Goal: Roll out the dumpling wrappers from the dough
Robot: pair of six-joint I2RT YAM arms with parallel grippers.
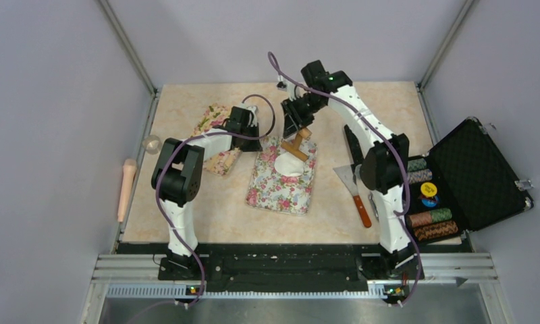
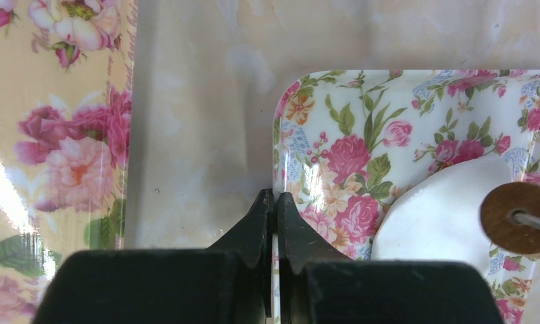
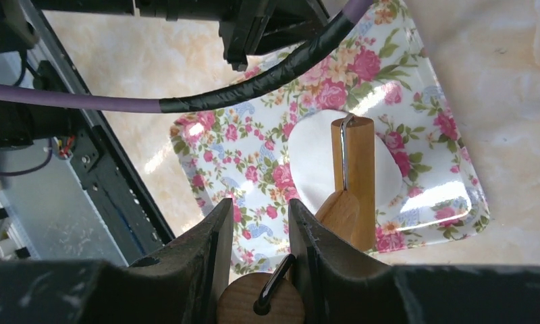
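Observation:
A round white dough wrapper (image 1: 289, 167) (image 3: 311, 155) lies on the white floral board (image 1: 274, 196) (image 2: 335, 101) (image 3: 254, 182). My right gripper (image 1: 291, 118) is shut on the handle of the wooden roller (image 1: 294, 150), whose cylinder hangs over the wrapper; in the left wrist view the roller's round end (image 2: 517, 216) shows at the right. My left gripper (image 1: 254, 147) is shut at the board's left edge; whether anything thin is between its fingertips is hard to see.
A yellow floral board (image 1: 220, 162) (image 2: 51, 135) lies at the left. A scraper (image 1: 358, 209), a black strip (image 1: 352, 142) and an open case of poker chips are at the right. A pale rolling pin (image 1: 128, 179) lies at the far left. The front middle of the table is clear.

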